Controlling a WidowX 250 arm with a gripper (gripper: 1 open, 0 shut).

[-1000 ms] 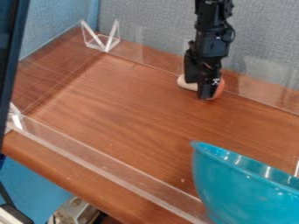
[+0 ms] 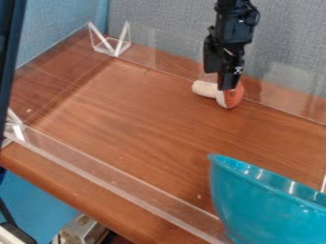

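My black gripper point(image 2: 223, 74) hangs from the top of the view at the back of the wooden table, open, just above a small object lying by the back edge. That object has a pale cylindrical part point(image 2: 204, 89) on the left and an orange-red rounded part point(image 2: 232, 98) on the right; whether these are one thing or two I cannot tell. The gripper's tips are over it, with nothing seen held between them.
A large teal bowl point(image 2: 265, 205) fills the lower right. Clear barriers run along the table's edges, with white brackets point(image 2: 111, 46) at the back left. The middle and left of the wooden surface point(image 2: 121, 124) are clear.
My gripper has risen from down over the small object to just above it, uncovering more of it. The object appears to lie in the same place.
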